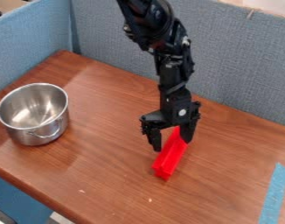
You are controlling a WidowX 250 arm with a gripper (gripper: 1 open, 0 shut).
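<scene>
A red elongated block (pixel 169 160) lies on the wooden table (pixel 104 175), right of centre, angled toward the lower front. The black gripper (pixel 170 137) hangs over its rear end, fingers pointing down on either side of it or just above it. Whether the fingers are closed on the block cannot be told from this view.
A steel bowl (pixel 34 124) stands on the left side of the table. A light blue strip (pixel 274 194) lies at the right front. Padded grey-blue walls (pixel 239 70) border the back and left. The middle and front of the table are mostly clear.
</scene>
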